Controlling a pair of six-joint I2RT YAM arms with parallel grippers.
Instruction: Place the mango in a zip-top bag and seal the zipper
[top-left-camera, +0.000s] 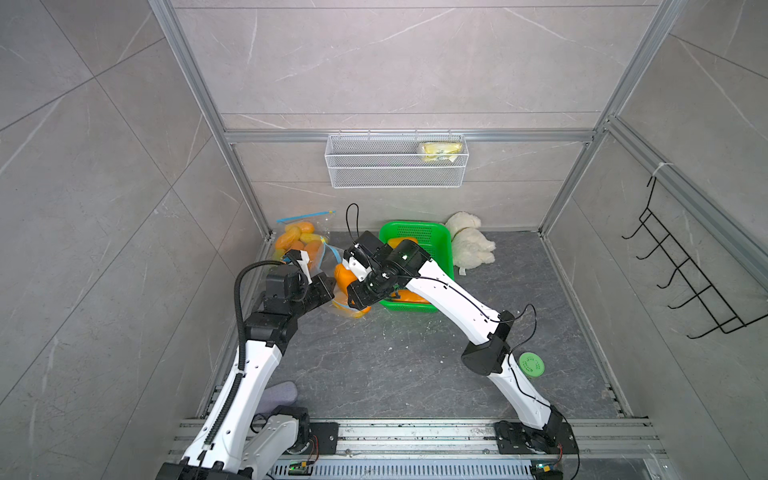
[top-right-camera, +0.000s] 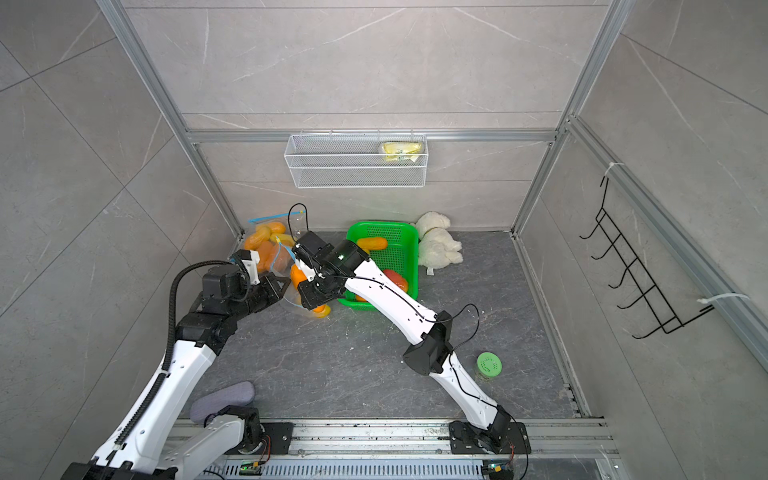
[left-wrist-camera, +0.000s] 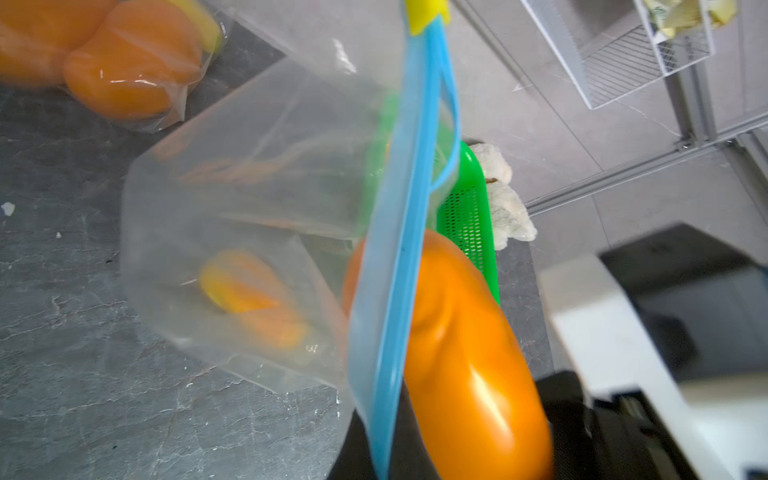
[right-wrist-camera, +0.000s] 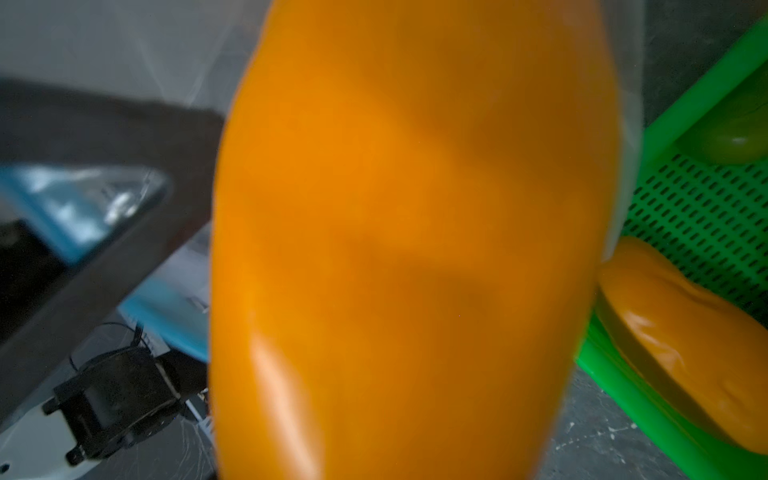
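A large orange mango fills the right wrist view, with my right gripper shut on it; a dark finger presses its left side. In the left wrist view, my left gripper is shut on the blue zipper strip of a clear zip top bag. One end of the held mango passes behind that strip. Clear film runs along the mango's right side in the right wrist view; how deep it sits in the bag I cannot tell. Another yellow-orange mango lies low inside the bag.
A green basket with more fruit stands just right of the bag. Behind the left gripper lies another filled bag. A white plush toy sits behind and right. The front floor is mostly clear.
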